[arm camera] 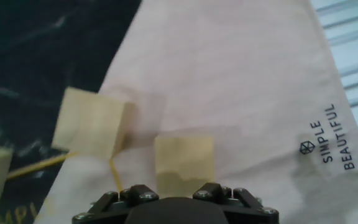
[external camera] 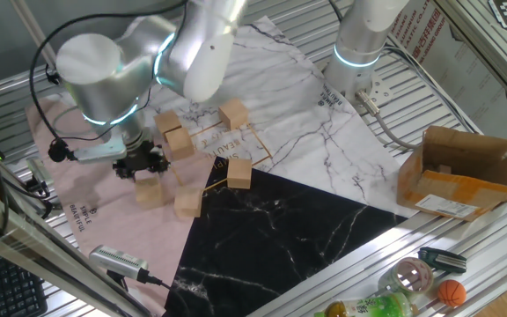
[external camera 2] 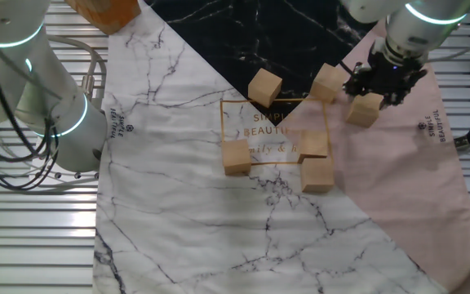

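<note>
Several plain wooden cubes lie on the cloth. My gripper [external camera: 141,165] is low over the pink part, just behind and partly above one wooden cube [external camera: 149,194]. In the wrist view that cube [arm camera: 184,163] shows between and ahead of the spread fingertips of my gripper, its near end hidden by the gripper body. The fingers look open, and no grip on the cube shows. To its left in that view sits a second cube [arm camera: 91,122], at the border of pink and black. From the other side, my gripper [external camera 2: 384,79] partly covers the nearest cube [external camera 2: 363,111].
More cubes stand around the printed gold frame: one [external camera: 238,173] on the black corner, one [external camera: 233,113] on the white marble, and a close pair [external camera 2: 312,145]. An open cardboard box [external camera: 451,180] is at the right, near my own arm's base [external camera: 352,75].
</note>
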